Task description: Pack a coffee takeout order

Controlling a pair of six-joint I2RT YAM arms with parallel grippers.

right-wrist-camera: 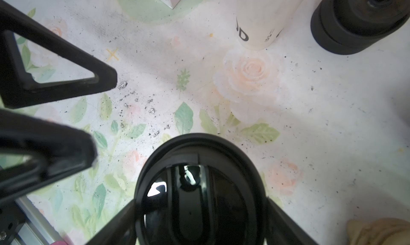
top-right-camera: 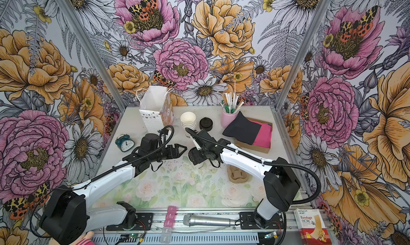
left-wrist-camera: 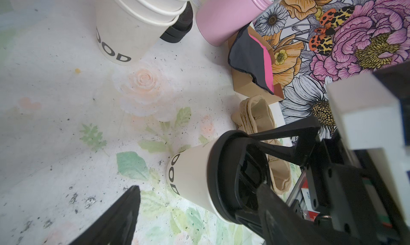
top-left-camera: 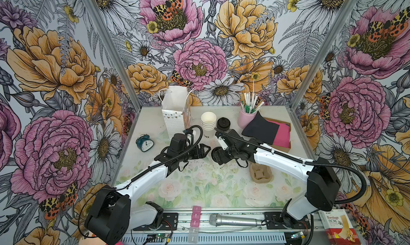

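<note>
A white paper cup (left-wrist-camera: 192, 170) wears a black lid (right-wrist-camera: 199, 193) and stands upright on the table. My right gripper (top-left-camera: 220, 156) is over this cup, its open fingers (right-wrist-camera: 279, 221) to either side of the lid; whether they touch it is hard to tell. To the left of the cup, my left gripper points toward it with parted, empty fingers (left-wrist-camera: 121, 210). Behind stand a stack of white cups (top-left-camera: 208, 121) and spare black lids (top-left-camera: 223, 124). The white paper bag (top-left-camera: 175, 116) is upright at the back left.
A brown cup carrier (top-left-camera: 261, 173) lies right of the cup, beneath the right arm. At the back right are a pink holder of straws (top-left-camera: 246, 118) and a carton (top-left-camera: 285, 147) with black and pink sleeves. A clock (top-left-camera: 145, 143) stands left. The front table is clear.
</note>
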